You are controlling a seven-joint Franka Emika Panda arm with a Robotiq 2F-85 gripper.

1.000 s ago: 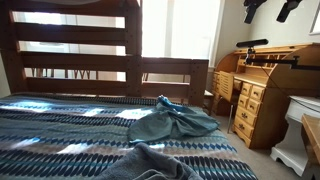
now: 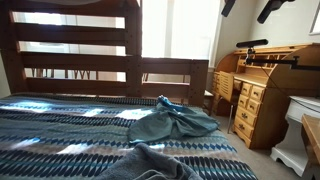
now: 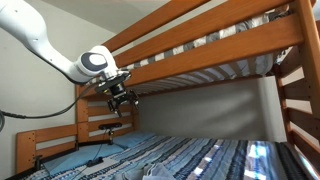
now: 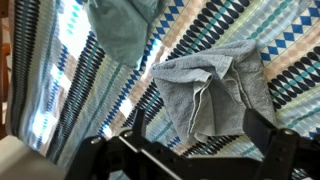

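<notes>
A grey cloth (image 4: 250,75) lies crumpled, with folded edges, on the striped bedspread (image 4: 285,45). In exterior view 1 this grey cloth (image 2: 150,164) is at the near edge of the picture, partly cut off. Farther back lies a teal cloth (image 2: 170,124), bunched up; the wrist view shows the teal cloth (image 4: 122,32) at the top left. My gripper (image 3: 123,102) hangs above the bed, clear of both cloths. Seen from the wrist, the open gripper has its fingers wide apart, with the grey cloth below and nothing held between them.
A wooden upper bunk (image 3: 200,45) runs over the bed, limiting height. Slatted bed rails (image 2: 85,65) close off the far end. Beside the bed stand a wooden desk (image 2: 262,95) and a white cabinet (image 2: 292,145). Bare bedspread surrounds the cloths.
In exterior view 1 the gripper's fingers at the top have shifted left. Both cloths lie as before.
</notes>
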